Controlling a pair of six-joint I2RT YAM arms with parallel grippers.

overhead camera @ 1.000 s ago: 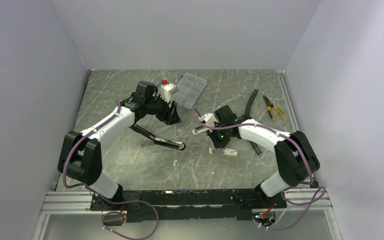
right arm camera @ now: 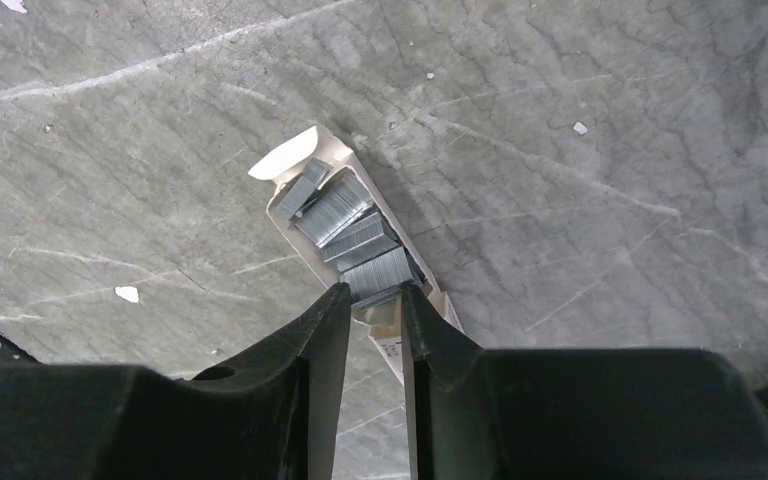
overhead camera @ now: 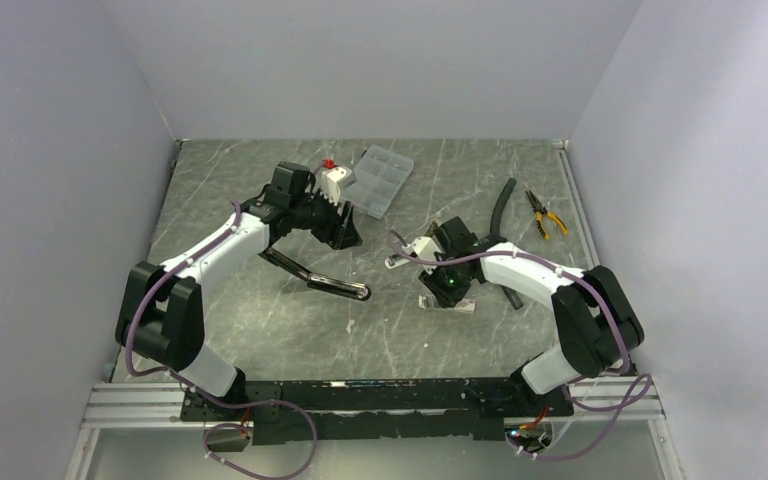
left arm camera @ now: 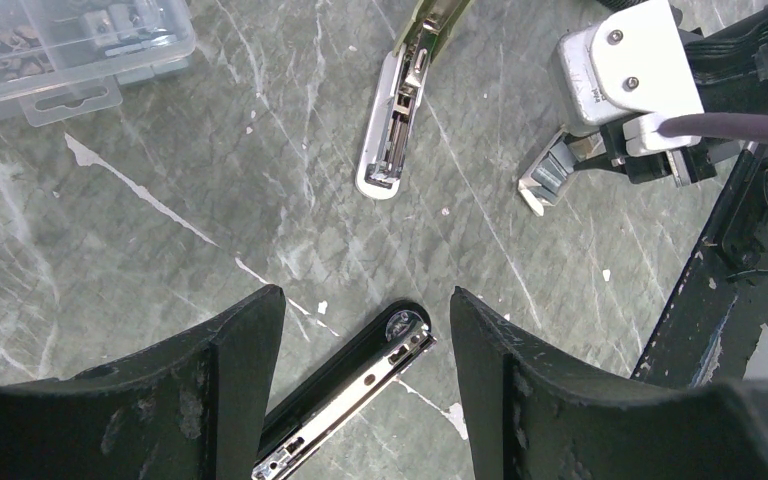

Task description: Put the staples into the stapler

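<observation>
An unfolded black stapler [overhead camera: 338, 287] lies on the table, its channel showing in the left wrist view below my left gripper. That gripper is open above the table, nothing held. A second stapler, with a pale base [left arm camera: 390, 150], lies opened nearer the middle. To the right, a small white box [right arm camera: 320, 150] lies with its lid end torn open, several grey staple strips [right arm camera: 345, 225] inside. My right gripper is down at the box, fingers partly open, with one strip [right arm camera: 378, 275] right at the fingertips. Whether they touch it, I cannot tell.
A clear compartment case [overhead camera: 385, 175] stands at the back. On the right lie yellow-handled pliers [overhead camera: 545, 215] and a long curved black tube [overhead camera: 502, 205], partly behind my right arm. The front middle of the table is bare.
My right gripper has moved slightly right and toward the front, over the staple box. The left arm, both staplers and the box have stayed put.
</observation>
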